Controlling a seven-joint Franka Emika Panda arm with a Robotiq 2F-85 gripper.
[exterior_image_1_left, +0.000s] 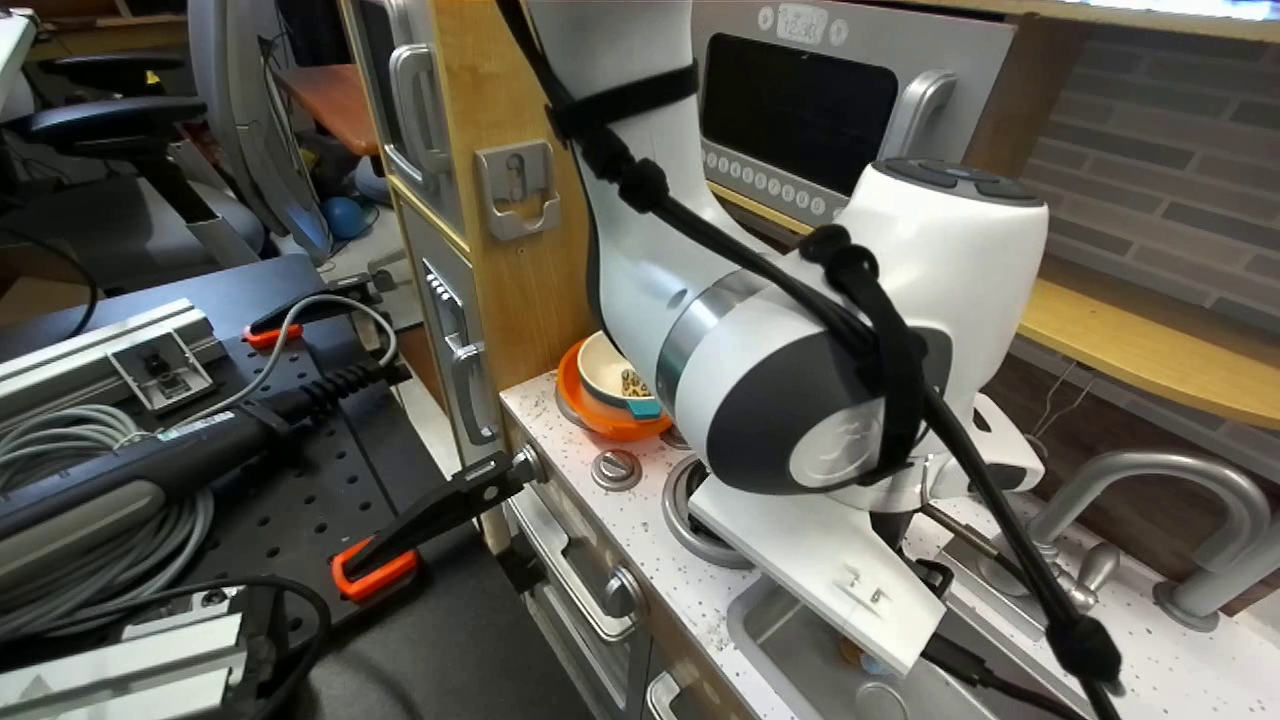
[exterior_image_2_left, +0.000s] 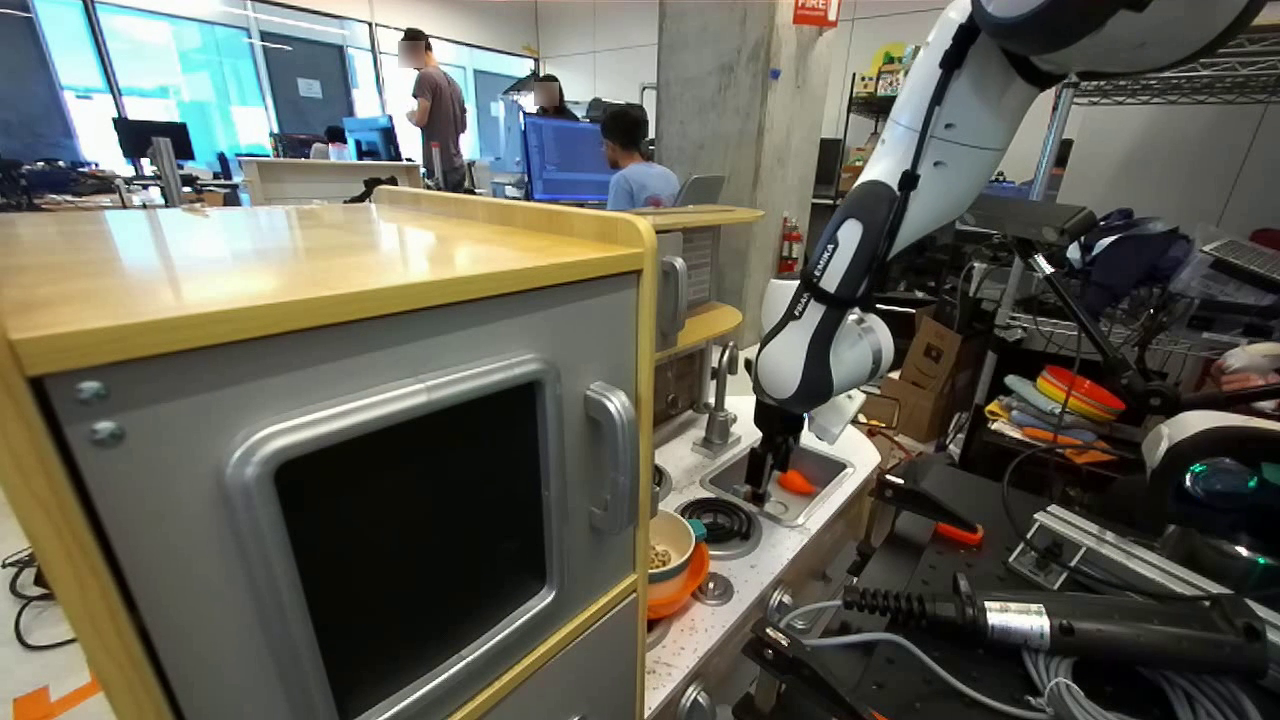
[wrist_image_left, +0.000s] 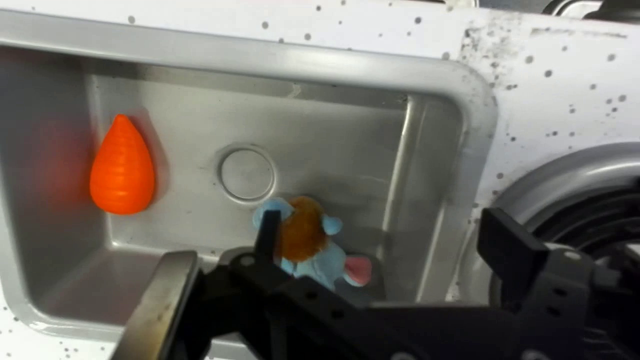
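In the wrist view my gripper stands open, its two black fingers wide apart and nothing held between them. Below one finger a plush toy (wrist_image_left: 306, 234), brown and light blue with a pink patch, lies in the grey sink (wrist_image_left: 312, 144); that finger hides part of it. An orange, teardrop-shaped thing (wrist_image_left: 122, 171) rests on the sink floor, near the opposite end. The other finger appears over the counter and the stove burner (wrist_image_left: 576, 204). In the second exterior view the gripper (exterior_image_2_left: 768, 474) is at the sink, beside the orange thing (exterior_image_2_left: 794, 481).
A cream bowl (exterior_image_2_left: 672, 550) sits in an orange dish (exterior_image_2_left: 684, 586) on the counter near the cabinet. The faucet (exterior_image_1_left: 1158, 480) rises behind the sink. Microwave (exterior_image_1_left: 798, 108) and shelf (exterior_image_1_left: 1152, 342) overhang the back. A black clamp (exterior_image_1_left: 450, 510) grips the front side.
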